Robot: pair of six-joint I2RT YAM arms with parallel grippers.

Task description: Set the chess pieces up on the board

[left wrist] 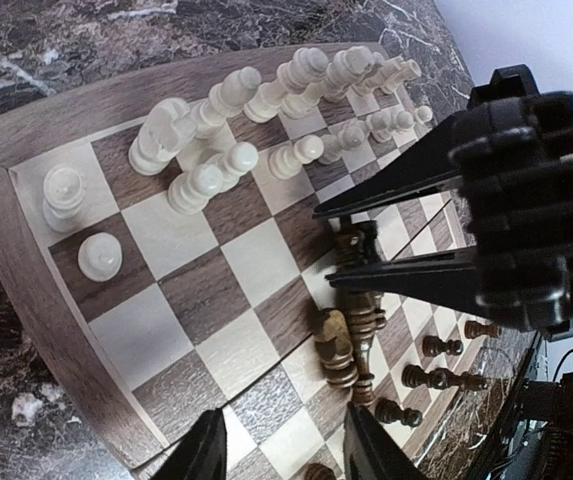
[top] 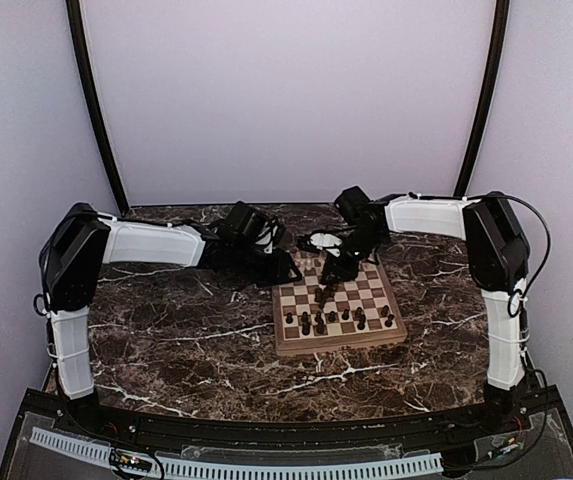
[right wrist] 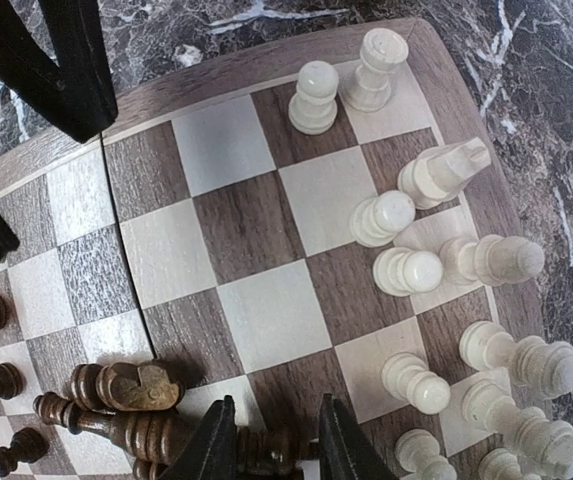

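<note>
Three dark pieces lie on their sides mid-board: a long one (left wrist: 362, 350) and a shorter one (right wrist: 131, 386) on either side of it. My right gripper is low over the far end of the long piece, its fingers parted on either side of that end; whether they touch it cannot be told. Over the board's left part, my left gripper (top: 291, 275) stands open and empty. White pieces (right wrist: 491, 260) stand upright along the far side of the chessboard (top: 306, 347). Dark pieces (top: 319, 323) are along the near side, small and partly hard to make out.
Both grippers are close together above the board. Squares between the white pieces and the lying dark ones are largely bare. Marble tabletop (top: 186, 350) is clear on the left and in front of the board.
</note>
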